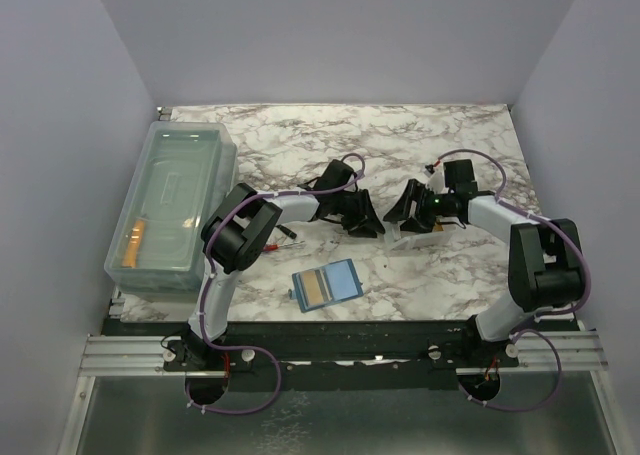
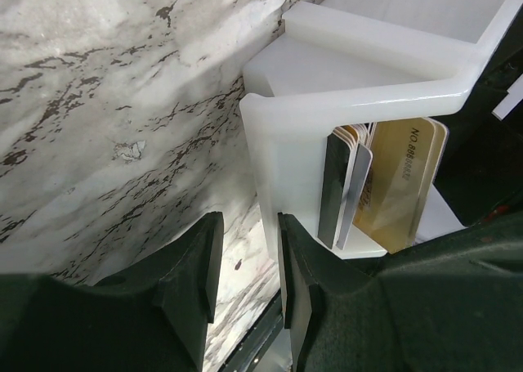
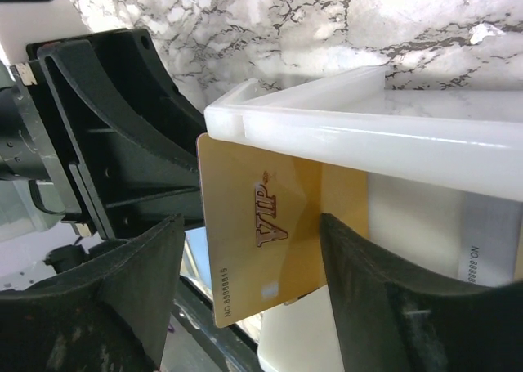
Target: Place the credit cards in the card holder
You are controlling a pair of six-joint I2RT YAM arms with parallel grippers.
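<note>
The white card holder holds several cards, a grey one and gold ones among them, seen edge-on in the left wrist view. A gold VIP card lies under the holder's rail, between my right gripper's part-open fingers; whether they press on it I cannot tell. My left gripper is at the holder's near end, fingers apart, nothing visible between them. In the top view both grippers are at the holder, right of centre.
A blue-and-tan tray-like object lies at the front centre. A clear bin fills the left side, with small tools near it. Back of the table is clear.
</note>
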